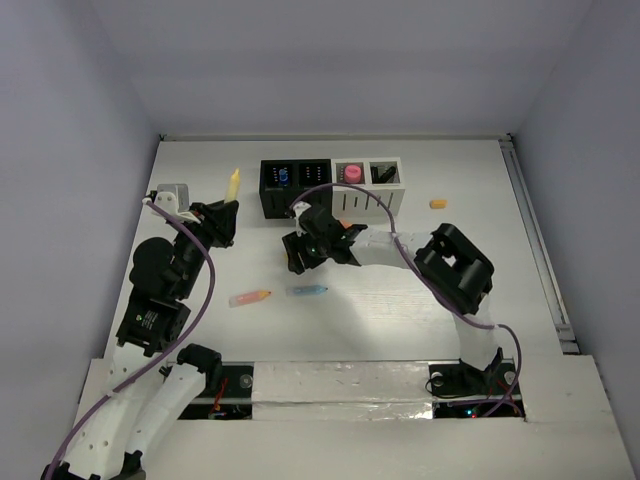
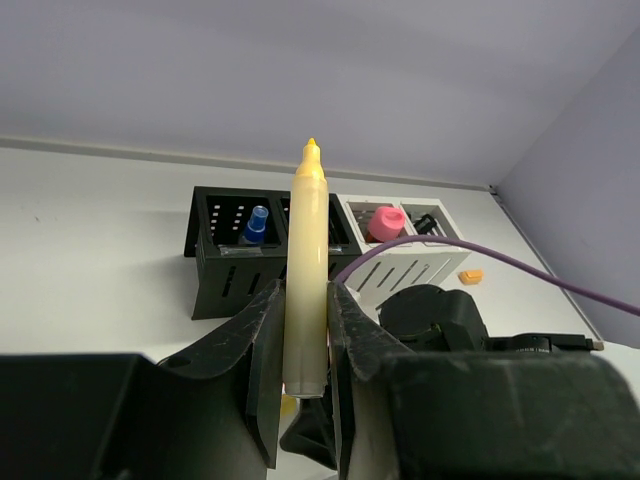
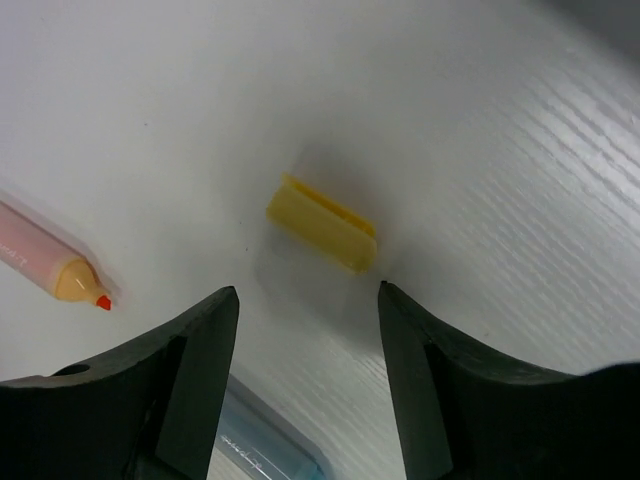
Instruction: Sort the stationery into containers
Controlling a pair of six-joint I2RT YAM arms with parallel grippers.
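Note:
My left gripper holds a pale yellow marker upright, raised at the left of the table. My right gripper hovers part open over a small yellow piece, perhaps a cap, with nothing between its fingers. A pink marker lies to its left and a blue marker below. Behind stand a black container with a blue item and a white container with a pink item and a dark item.
A small orange piece lies right of the containers. An orange object is partly hidden behind my right arm. The table's right side and front middle are mostly clear; walls surround the back and sides.

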